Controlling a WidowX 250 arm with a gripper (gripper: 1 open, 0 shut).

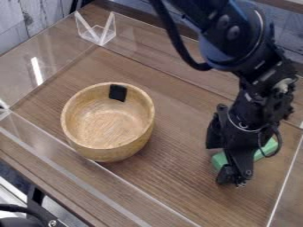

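My black gripper (232, 151) reaches down over a green object (263, 145) at the right of the table, its fingers open around or in front of it. The gripper hides much of the green object, so whether the fingers touch it is unclear.
A round tan bowl (106, 133) with a small black piece (119, 91) at its back rim sits on the left of the wooden table (154, 186). The middle front of the table is clear, and a transparent plastic holder stands at the back left.
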